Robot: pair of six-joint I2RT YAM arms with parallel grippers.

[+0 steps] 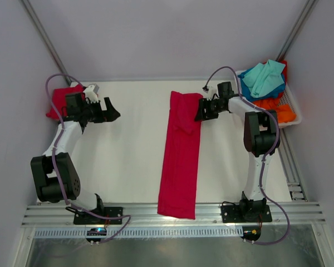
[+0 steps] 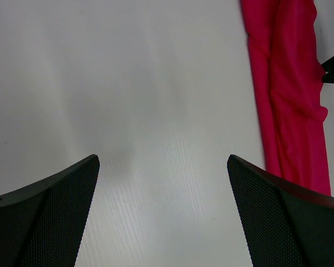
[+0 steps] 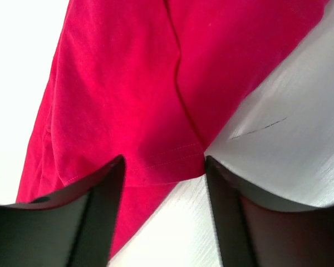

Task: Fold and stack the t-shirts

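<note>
A long red t-shirt (image 1: 178, 161) lies partly folded lengthwise on the white table (image 1: 128, 139), bunched at its top end. My right gripper (image 1: 202, 111) is at the right edge of that top end. In the right wrist view its fingers straddle a hemmed corner of the red cloth (image 3: 122, 100); whether they pinch it I cannot tell. My left gripper (image 1: 110, 109) hovers over the left of the table, open and empty, with bare table between its fingers in the left wrist view.
A white basket (image 1: 292, 103) at the back right holds blue, teal and orange cloths. A red pile (image 1: 64, 97) lies at the back left behind the left arm. The table's middle left is clear.
</note>
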